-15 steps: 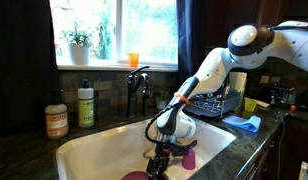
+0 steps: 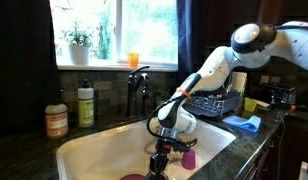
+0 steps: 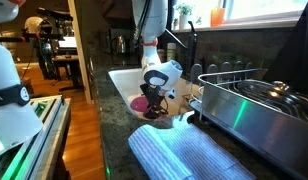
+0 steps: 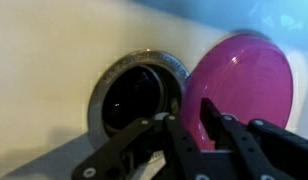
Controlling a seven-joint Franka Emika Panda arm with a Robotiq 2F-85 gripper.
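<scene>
A pink dish (image 4: 249,85) lies in the white sink (image 4: 39,60), beside and partly over the edge of the round drain (image 4: 134,98). In the wrist view my gripper reaches to the dish's near edge, its black fingers a little apart and the pink edge showing between them. Whether the fingers touch the dish is unclear. From the second exterior view, the dish (image 3: 142,104) appears under the gripper, low in the basin. The first exterior view shows only part of the dish (image 2: 133,177) at the bottom border.
A pink cup-like object (image 2: 188,159) stands to the right of the arm. The faucet (image 2: 135,88) rises behind the sink; bottles (image 2: 86,104) stand at its left. A dish rack (image 3: 259,100) and blue cloth (image 3: 184,150) occupy the counter.
My arm has shifted slightly up and to the right in the first exterior view. The pink cup-like object stays where it was.
</scene>
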